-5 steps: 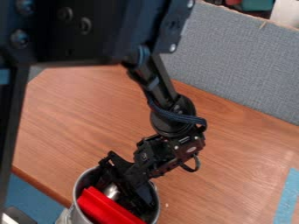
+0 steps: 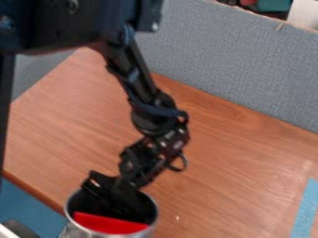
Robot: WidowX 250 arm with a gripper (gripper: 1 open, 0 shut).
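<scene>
My black gripper reaches down into the mouth of a metal pot at the bottom left of the camera view, on the wooden table. A red object lies inside the pot, just below the gripper. The fingertips are dark against the dark inside of the pot, so what is between them is hard to make out.
The wooden table is clear to the right and behind. A grey padded wall runs along the back, and a blue strip lies at the right edge.
The arm has shifted left. The silver item seen in the pot a second ago is now out of sight.
</scene>
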